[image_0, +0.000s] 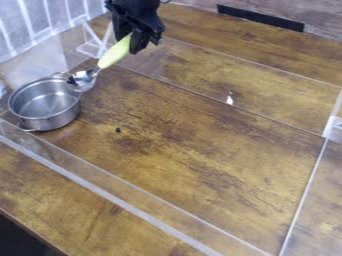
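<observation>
My black gripper (134, 36) hangs at the top centre-left, holding a spoon (114, 53) by its pale yellow-green handle. The spoon tilts down to the left, its metal bowl (83, 80) just above and to the right of a steel pot (44, 104) that sits on the wooden table at the left. I cannot make out the exact set of the fingers around the handle.
The wooden table (201, 160) is mostly clear, crossed by transparent strips or edges (160, 220). A white rail structure (27, 25) stands at the back left. A dark bar (261, 20) lies along the far edge.
</observation>
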